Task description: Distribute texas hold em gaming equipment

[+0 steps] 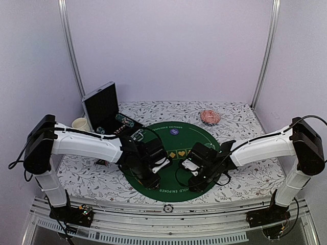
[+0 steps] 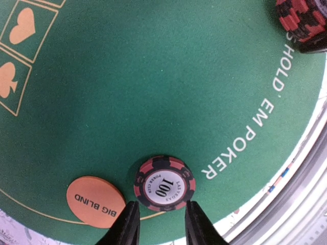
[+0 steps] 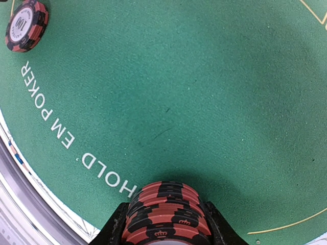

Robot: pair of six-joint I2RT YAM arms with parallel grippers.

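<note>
A short stack of black and red chips, the top one marked 100, stands on the green mat in the left wrist view. My left gripper hangs over it, fingers apart, the chip just ahead of the tips and nothing gripped. Left of that chip lies the orange BIG BLIND disc. At the bottom of the right wrist view, my right gripper is shut on a stack of red and black chips, held near the HOLD lettering. In the top view both arms hide the discs below them.
The open case stands back left beside a cream cup. A purple disc lies on the far mat, with a red patterned round item beyond. A small round thing, unidentified, sits at the front rail.
</note>
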